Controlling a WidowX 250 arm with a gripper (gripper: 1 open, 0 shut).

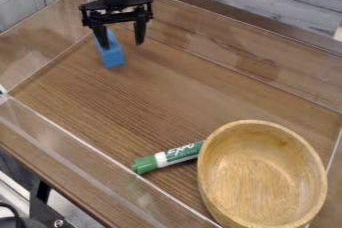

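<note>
My black gripper (pixel 116 18) is at the top of the view, its fingers spread open on either side. Just below its left part, a blue box (pixel 111 52) stands on the wooden table, its top partly hidden by the gripper. Whether they touch I cannot tell.
A large tan bowl (pixel 261 147) sits at the bottom right, with a green and white tube (pixel 177 155) lying left of it. The middle and upper right of the table (pixel 187 92) are clear. The table's left edge runs along the lower left.
</note>
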